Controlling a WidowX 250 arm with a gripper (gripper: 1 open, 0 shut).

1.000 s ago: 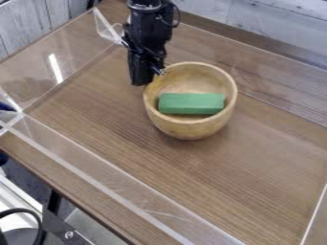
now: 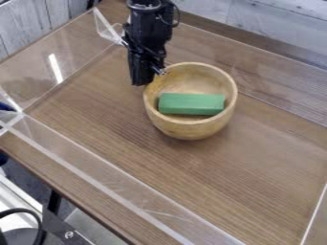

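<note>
A round light wooden bowl point(image 2: 189, 127) stands on the wooden table, holding a green rectangular block point(image 2: 192, 104). My black gripper point(image 2: 143, 77) hangs at the upper left of the bowl, just outside or at its rim. It looks shut, and it holds the bowl's rim; its tips are small and dark.
The wooden table point(image 2: 230, 191) is clear in front and to the right of the bowl. Clear plastic pieces lie along its left edge, and black cables show at the lower left, off the table.
</note>
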